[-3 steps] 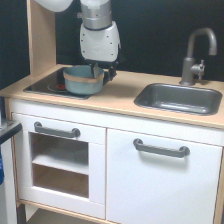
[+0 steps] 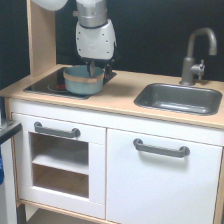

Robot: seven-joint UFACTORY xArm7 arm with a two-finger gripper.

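A blue-grey pot stands upright on the black stove top at the left of the toy kitchen counter. My gripper points down at the pot's back right side, its dark fingers overlapping the pot's rim in the view. The fingers are small and dark against the pot, so whether they touch it, and how far apart they stand, cannot be made out.
To the right is an empty metal sink with a grey tap rising behind it. Bare wooden counter lies between stove and sink. Below are a white oven door with a window and a cabinet door.
My gripper has shifted a little to the left, further over the pot. The pot looks to be in about the same place.
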